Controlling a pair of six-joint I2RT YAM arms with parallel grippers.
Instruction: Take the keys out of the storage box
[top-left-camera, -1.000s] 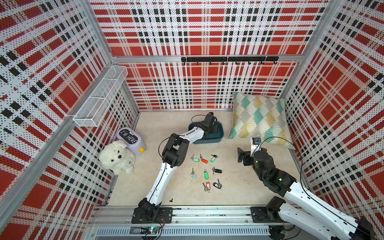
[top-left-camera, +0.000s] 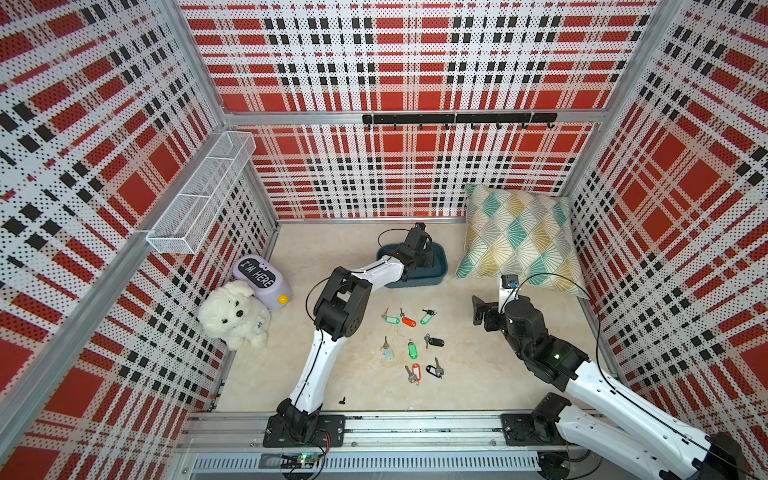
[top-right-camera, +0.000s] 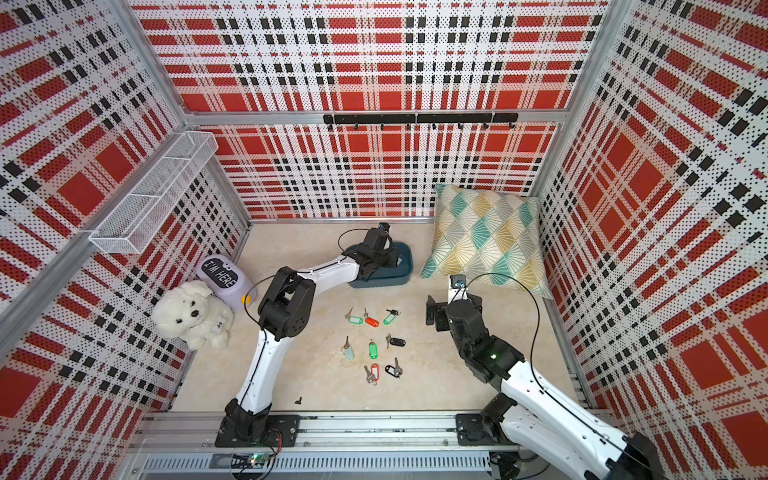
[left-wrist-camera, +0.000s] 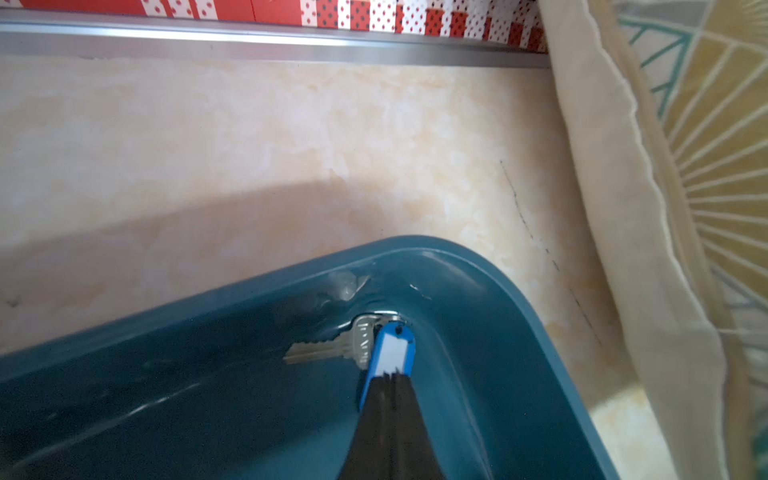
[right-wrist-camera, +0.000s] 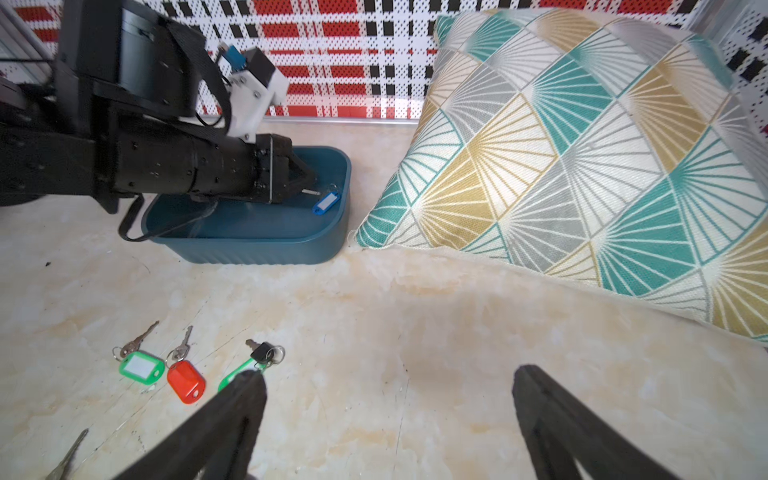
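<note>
A dark teal storage box (left-wrist-camera: 448, 268) stands at the back of the table. In its far right corner lie a silver key (left-wrist-camera: 324, 349) and its blue tag (left-wrist-camera: 393, 352) with a white label. My left gripper is shut over the box; no key shows between its fingertips, which overlap the tag's near end in the left wrist view. From the right wrist view, the tag (right-wrist-camera: 326, 203) rests on the box floor, apart from the left gripper's tip (right-wrist-camera: 308, 177). My right gripper is open and empty above bare table.
Several keys with coloured tags, among them a red tag (right-wrist-camera: 185, 381), lie in front of the box. A patterned pillow (right-wrist-camera: 552, 152) leans close to the box's right side. A white plush dog (top-left-camera: 234, 314) sits far left. Bare table lies before the pillow.
My left gripper closed on nothing in the storage box, missing the silver key and its blue tag. The right arm has shifted a touch left. The loose keys on the table have stayed put.
</note>
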